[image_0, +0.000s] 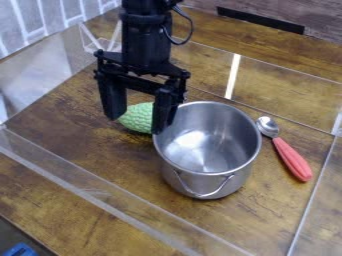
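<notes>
My black gripper (138, 110) hangs open over a green textured oblong object (134, 117), its fingers partly in front of it. A steel pot (211, 172) with a wire handle stands just right of the gripper. A spoon with a red handle (291, 158) lies to the right of the pot. Whether the fingertips touch the green object cannot be told.
The wooden table (80, 185) is clear at the front left. Transparent walls or strips border the work area on the left and right. A blue object (16, 250) shows at the bottom left corner.
</notes>
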